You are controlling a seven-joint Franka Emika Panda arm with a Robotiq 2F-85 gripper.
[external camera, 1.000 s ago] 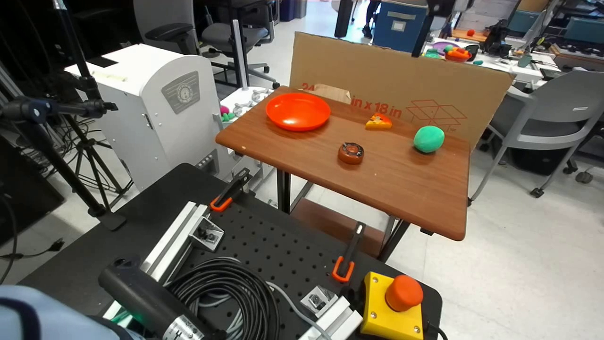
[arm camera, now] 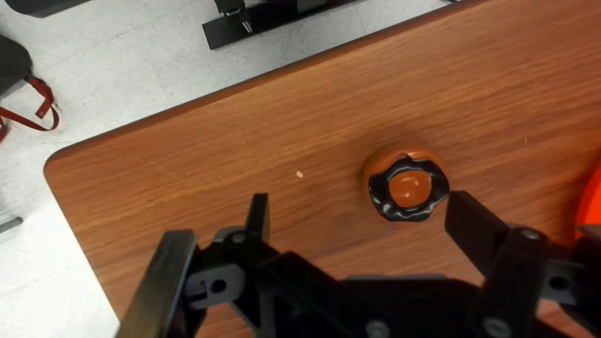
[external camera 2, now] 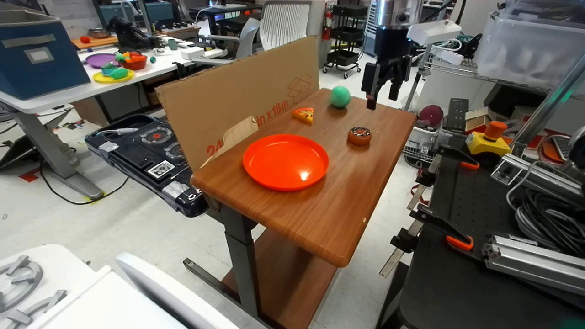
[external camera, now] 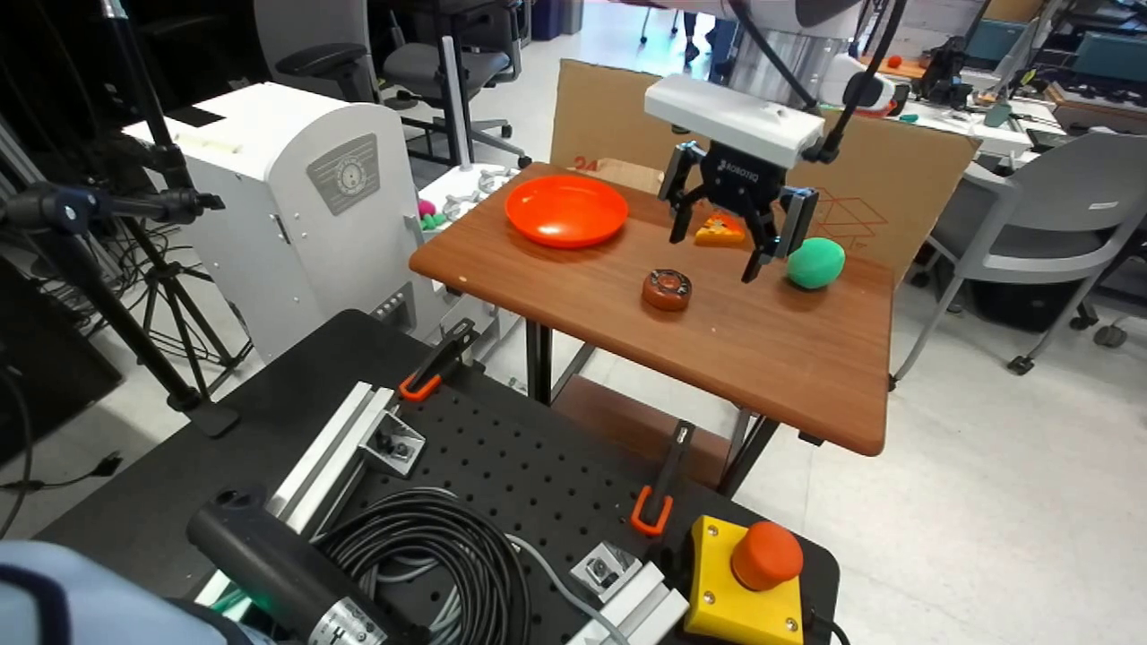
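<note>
My gripper [external camera: 712, 253] hangs above the table with its fingers open and nothing between the fingers. In the wrist view, a brown donut [arm camera: 410, 188] with dark wavy icing lies on the table below, nearer the right finger [arm camera: 476, 231] than the left finger [arm camera: 258, 217]. A red-orange plate [external camera 2: 286, 162] rests empty on the table. The pizza slice [external camera 2: 304, 114] lies by the cardboard, and a green round object [external camera 2: 340, 96] sits near the table's far end. Only the plate's edge shows in the wrist view.
A cardboard sheet [external camera 2: 219, 104] stands along one long edge of the wooden table [external camera: 774, 355]. The table's front right part is bare. A black bench [external camera: 484, 430] with clamps, cables and a yellow-based red button [external camera: 765, 557] stands in front.
My gripper has come down from the top of exterior view 1 to hang lower over the table, still open. The objects on the table have not moved.
</note>
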